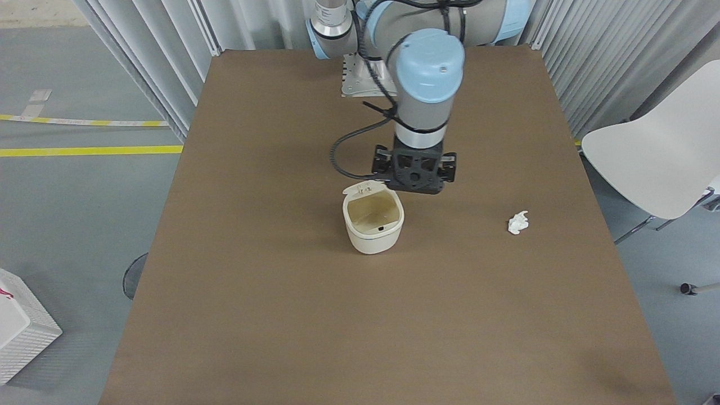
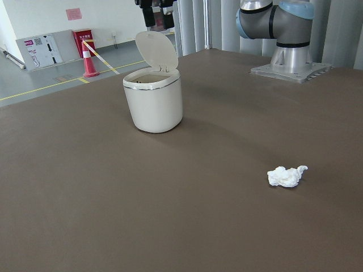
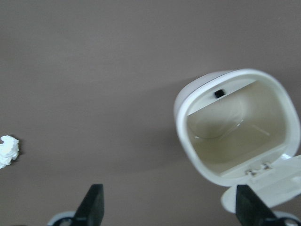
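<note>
A small white bin (image 1: 372, 239) (image 2: 153, 107) (image 3: 185, 106) stands on the brown table with its lid (image 2: 157, 50) raised; nothing but a small dark spot shows inside. A crumpled white tissue (image 1: 517, 223) (image 2: 286, 176) (image 3: 8, 150) lies to the bin's right in the front view. My gripper (image 1: 413, 169) is above and behind the bin, slightly right of it in that view. Its two fingers stand wide apart in the wrist view, with nothing between them.
The brown table (image 1: 385, 324) is otherwise clear around bin and tissue. The robot's mounting plate (image 2: 289, 72) is at the back. A white chair (image 1: 655, 148) stands off the right edge, and a white box (image 1: 23, 324) is on the floor at left.
</note>
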